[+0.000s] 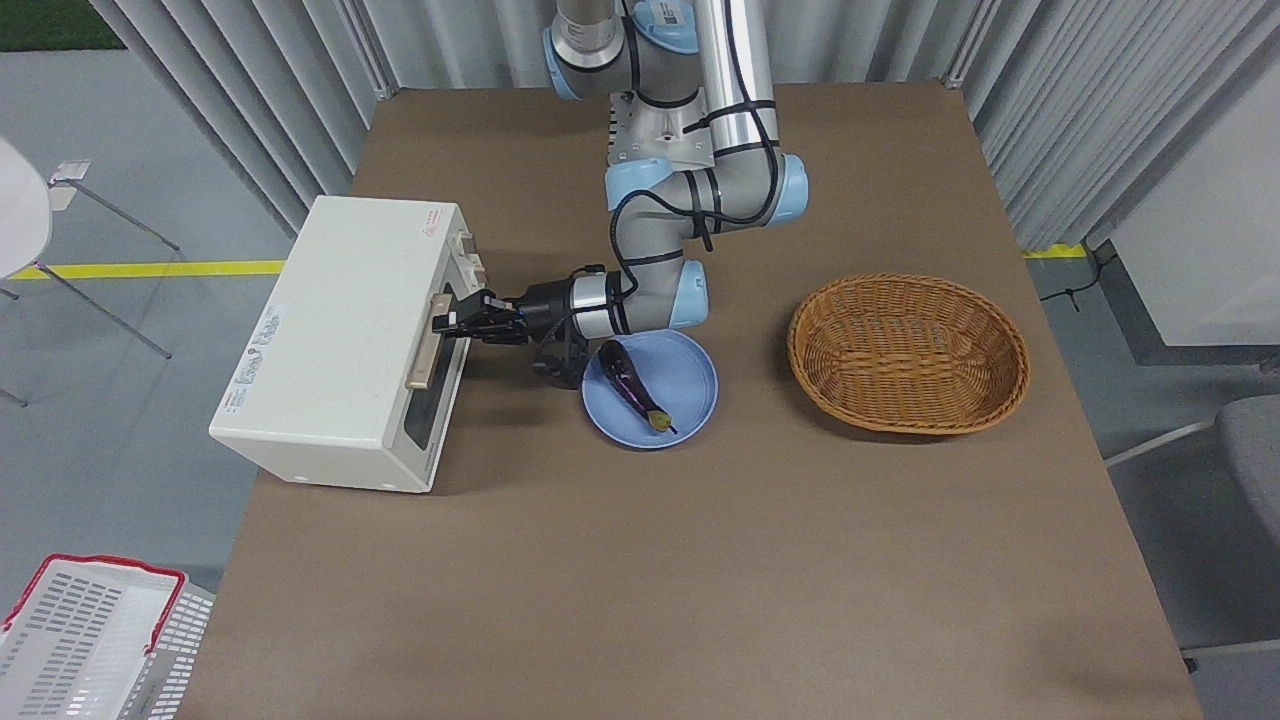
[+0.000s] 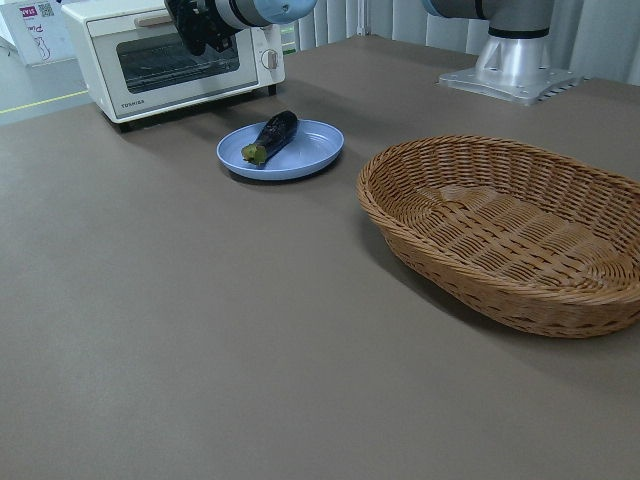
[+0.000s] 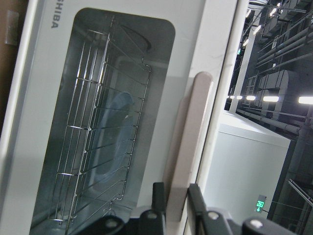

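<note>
A white Toshiba toaster oven [image 1: 319,336] stands at the table's left with its glass door closed. My gripper is at the pale door handle [image 3: 193,117], one finger on either side of it; whether the fingers press on it is unclear. Through the glass in the wrist view a wire rack [image 3: 93,127] shows. A blue plate [image 1: 684,384] beside the oven, below my arm, holds a dark eggplant [image 1: 630,384] with a green stem.
A brown wicker basket [image 1: 907,354] sits to the right on the table [image 1: 672,576], whose front part is bare. A white and red plastic basket [image 1: 90,636] is off the table at the lower left.
</note>
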